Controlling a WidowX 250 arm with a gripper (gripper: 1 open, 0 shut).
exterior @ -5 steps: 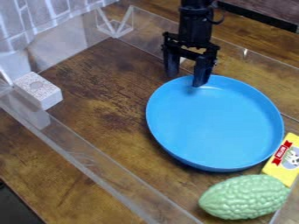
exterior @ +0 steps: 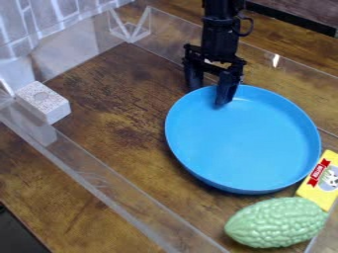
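The black gripper point(exterior: 211, 77) hangs at the top centre, its fingers pointing down at the back rim of a large blue plate point(exterior: 243, 140), which lies flat on the wooden surface. The fingertips are at or just behind that rim; whether they touch it I cannot tell. The fingers appear apart, with nothing visible between them.
A white speckled block point(exterior: 42, 102) lies at the left. A green textured oblong object point(exterior: 275, 222) and a yellow card-like item point(exterior: 317, 183) are at the lower right. Clear walls surround the work area. Bare wood point(exterior: 106, 119) fills the left-centre.
The gripper has shifted slightly at the plate's back rim over the last second. The other things have not visibly moved.
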